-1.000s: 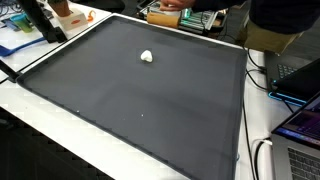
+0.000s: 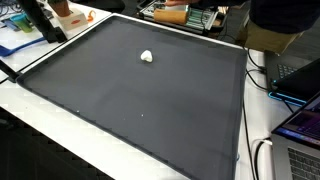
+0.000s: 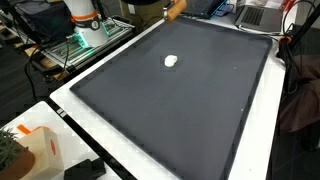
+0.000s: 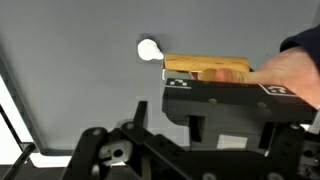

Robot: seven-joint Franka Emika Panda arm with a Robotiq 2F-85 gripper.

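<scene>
A small white rounded object (image 4: 149, 49) rests on the grey board in the wrist view. It also shows toward the far side of the board in exterior view 1, as a white object (image 2: 147, 56), and in exterior view 2, as a white object (image 3: 170, 60). My gripper is open at the bottom of the wrist view, apart from the white object. Just ahead of it, a person's hand (image 4: 293, 74) is by a light wooden piece (image 4: 205, 63). A dark bar with white marks (image 4: 240, 101) crosses below the hand; what it is, I cannot tell.
Most of the grey board (image 2: 140, 110) is bare. A laptop (image 2: 295, 83) and cables lie along its right side in exterior view 1. The person's hand and dark sleeve (image 4: 308, 35) take up the wrist view's right side.
At the top of exterior view 1, the person's hand and the wooden piece have shifted slightly. The white object has stayed in place.
</scene>
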